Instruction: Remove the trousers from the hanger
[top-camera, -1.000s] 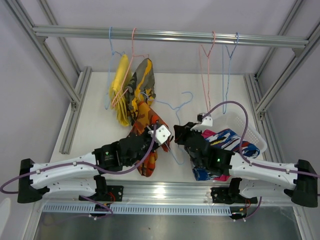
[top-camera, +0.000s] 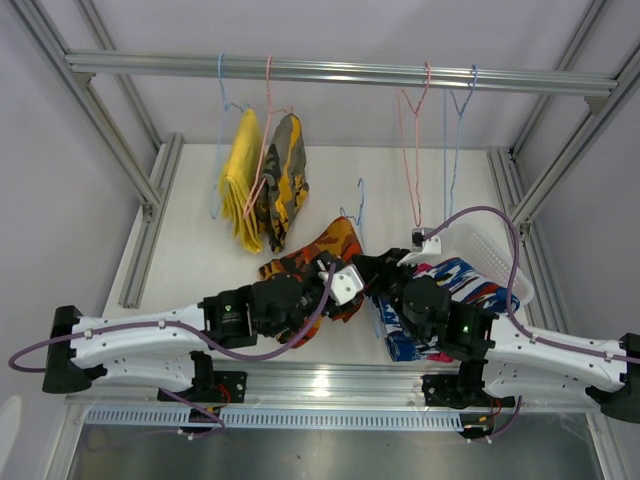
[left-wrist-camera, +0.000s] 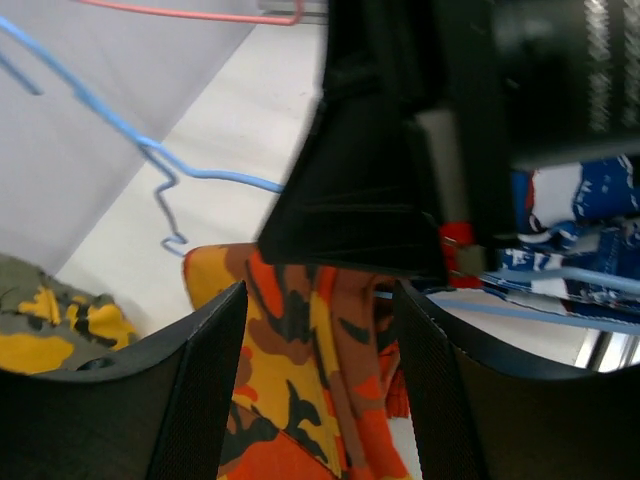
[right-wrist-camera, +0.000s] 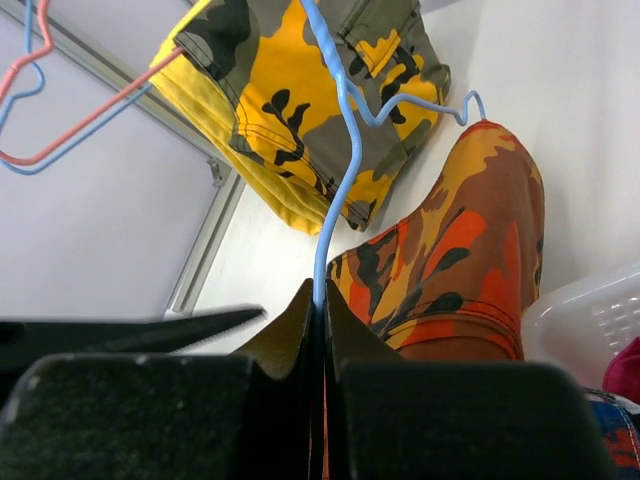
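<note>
Orange camouflage trousers (top-camera: 330, 240) hang low at the centre, a blue hanger (top-camera: 360, 200) at their top. In the right wrist view the trousers (right-wrist-camera: 460, 250) lie behind that blue hanger (right-wrist-camera: 348, 150), whose wire runs down into my right gripper, shut on it. My left gripper is open, just short of the trousers (left-wrist-camera: 290, 340), with the black body of the right gripper across the top of its view. The two grippers are close together in the top view.
Yellow trousers (top-camera: 240, 170) and grey-yellow camouflage trousers (top-camera: 285, 170) hang at the left of the rail (top-camera: 340, 71). Empty hangers (top-camera: 418, 150) hang at the right. A white basket (top-camera: 480, 245) with blue and red clothes (top-camera: 460, 285) is at the lower right.
Both arms have shifted right, the left more so. The blue hanger has swung from lying slanted to upright beside the right gripper, and the orange trousers have moved right with it.
</note>
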